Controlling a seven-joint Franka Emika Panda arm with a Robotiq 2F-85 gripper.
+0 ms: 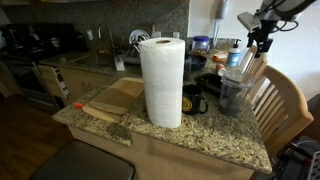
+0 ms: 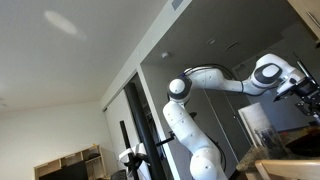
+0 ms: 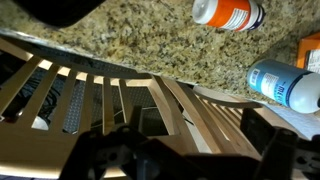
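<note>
My gripper (image 1: 250,34) hangs above the right end of the counter, near the wooden chairs, its fingers spread apart. In the wrist view the gripper is open, with a wooden chair back (image 3: 180,100) and the counter edge beneath it. A blue and white bottle stands on the granite counter (image 3: 150,35) at the right. Near the top of that view is an orange and white bottle (image 3: 230,13). Nothing shows held between the fingers.
The counter carries a tall paper towel roll (image 1: 163,85), a dark mug (image 1: 193,100), a clear container (image 1: 234,92) and a pump bottle (image 1: 234,54). A wooden board (image 1: 117,96) lies at the left. Wooden chairs (image 1: 283,108) crowd the counter's right side.
</note>
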